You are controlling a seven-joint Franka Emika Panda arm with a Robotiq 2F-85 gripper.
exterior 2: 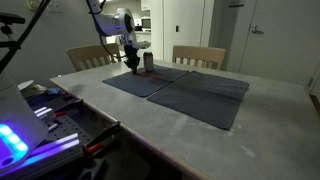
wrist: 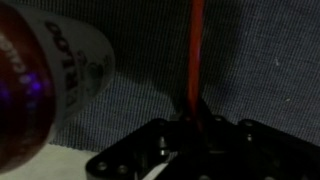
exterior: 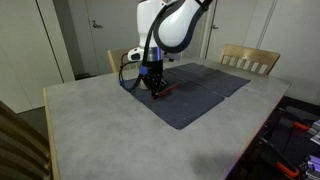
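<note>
A thin red-orange stick (wrist: 196, 50) runs up from the gripper's fingertips in the wrist view, above dark ribbed cloth. My gripper is shut on its near end. In exterior view 1 the gripper (exterior: 156, 94) points down low over the dark mat, and the stick (exterior: 170, 88) reaches out to its right. Whether the stick touches the mat is hard to tell. Seen from the other side, the gripper (exterior 2: 134, 70) is small at the mat's far end.
A can with a red and white label (wrist: 72, 75) stands close on the left in the wrist view; the can (exterior 2: 148, 61) also shows beside the gripper. Dark mats (exterior 2: 195, 98) cover much of the table (exterior: 95, 130). Chairs stand around it, and the near tabletop is clear.
</note>
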